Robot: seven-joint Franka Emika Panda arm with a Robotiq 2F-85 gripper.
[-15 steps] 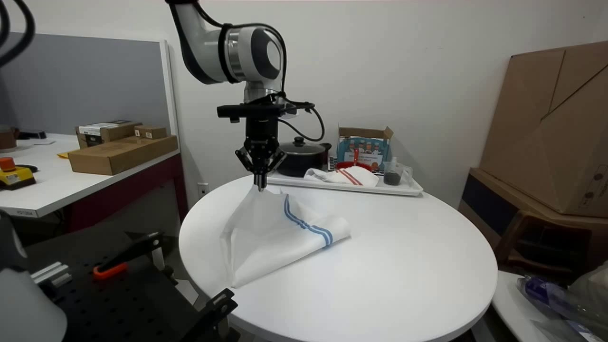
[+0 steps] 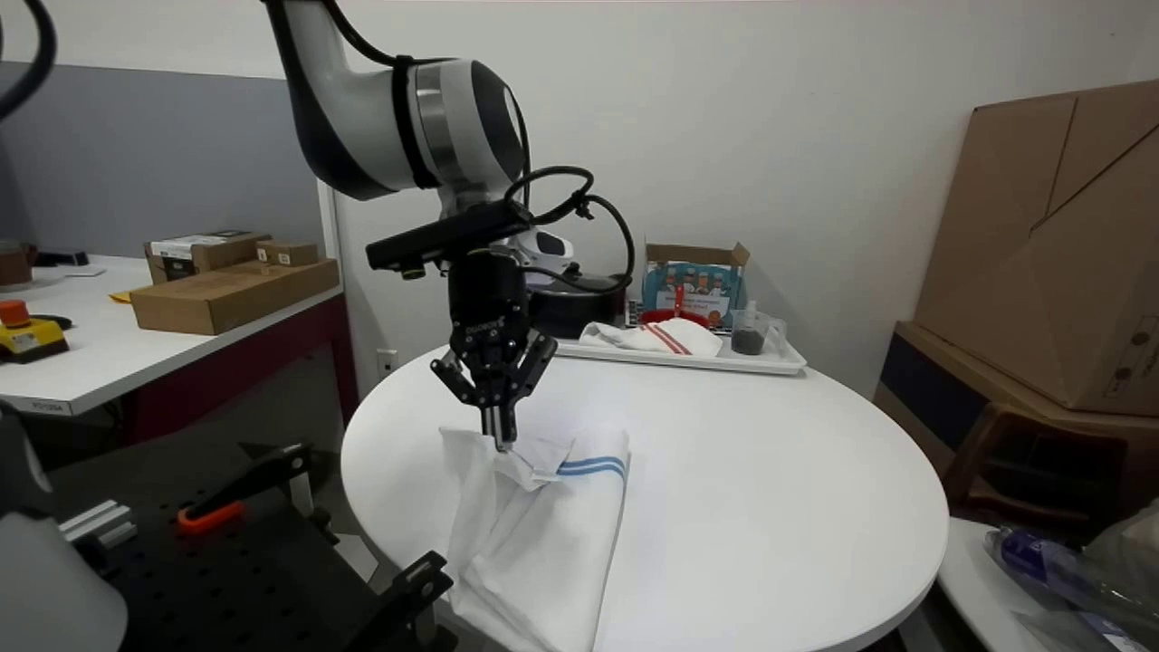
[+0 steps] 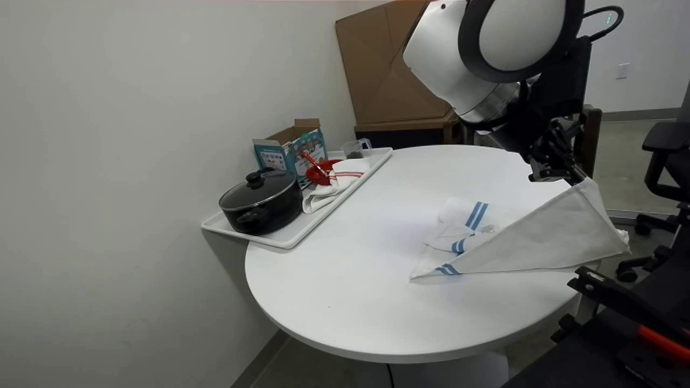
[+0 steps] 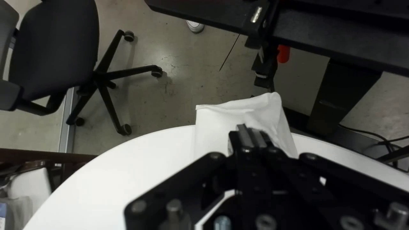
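Note:
A white towel with blue stripes (image 2: 565, 532) lies partly on the round white table (image 2: 761, 478), its near part reaching the table's front edge. Just above the table, my gripper (image 2: 500, 444) points down, shut on a bunched upper part of the cloth. In the second exterior view the towel (image 3: 537, 242) rises as a slanted sheet to the gripper (image 3: 574, 178), while its striped end rests folded on the table. From the wrist, the closed fingers (image 4: 245, 138) overlap the white cloth (image 4: 218, 130); the exact pinch point is hidden there.
At the back, a white tray (image 3: 284, 240) carries a black lidded pot (image 3: 265, 200), a red-striped towel (image 2: 657, 335), an open box (image 2: 695, 277) and a clear jug (image 3: 356, 149). The table's right half is bare. A dark clamp (image 2: 407, 598) stands close to the front edge.
The gripper has come down and toward the front edge, pulling the towel with it. The towel has swung round, and its striped end has moved left and lies more folded.

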